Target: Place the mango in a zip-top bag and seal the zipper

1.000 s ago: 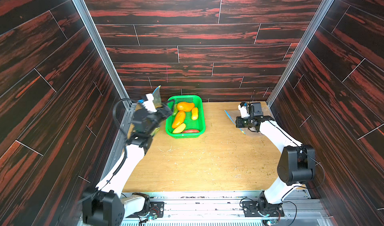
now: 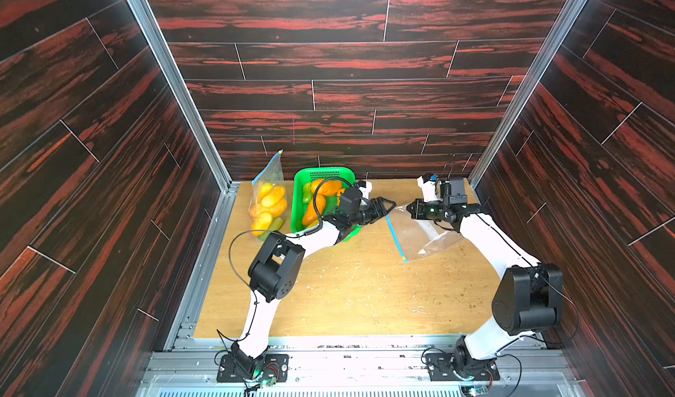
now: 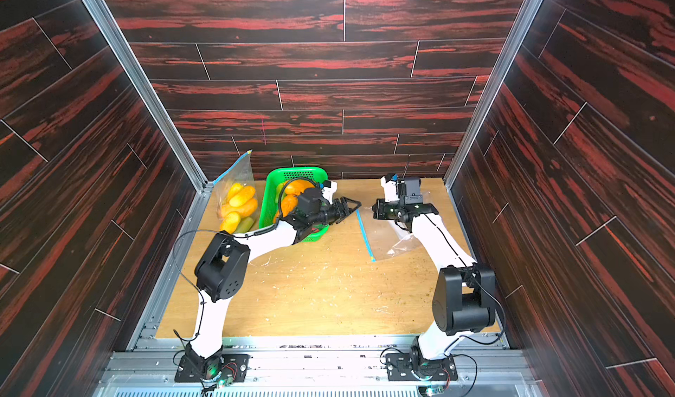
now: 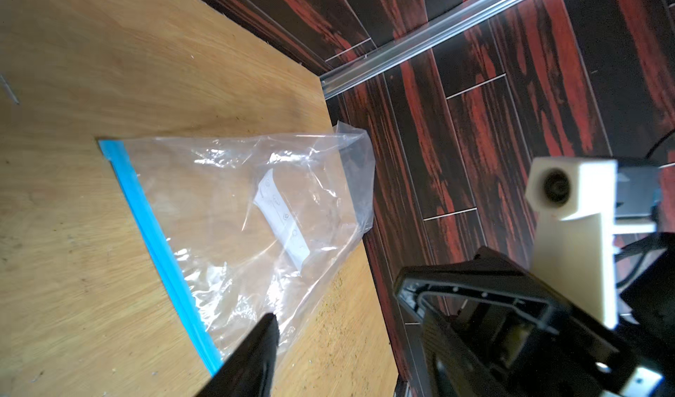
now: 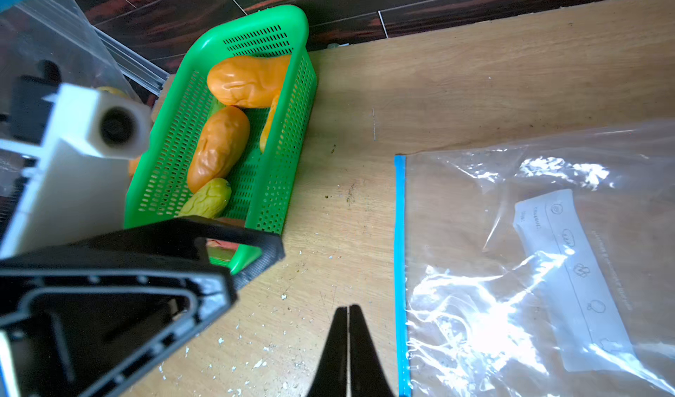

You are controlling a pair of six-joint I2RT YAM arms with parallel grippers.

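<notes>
An empty clear zip-top bag (image 4: 211,207) with a blue zipper edge (image 5: 400,256) and a white label lies flat on the table, right of the basket. My left gripper (image 2: 392,204) hangs near the far end of that zipper, its fingers apart with nothing between them. The right gripper is over the bag area, its fingers pressed together and no object showing there. Orange and yellow mangoes (image 5: 218,144) lie in the green basket (image 5: 299,116), partly covered by the left arm in the top views.
A second clear bag (image 2: 270,168) with several mangoes inside stands at the back left, beside the basket. Bare table (image 2: 337,291) spreads out in front. The two grippers are close together.
The left arm has swung right, from over the back left past the basket to the empty bag. That bag has shifted frontward and turned. The right arm has barely moved.
</notes>
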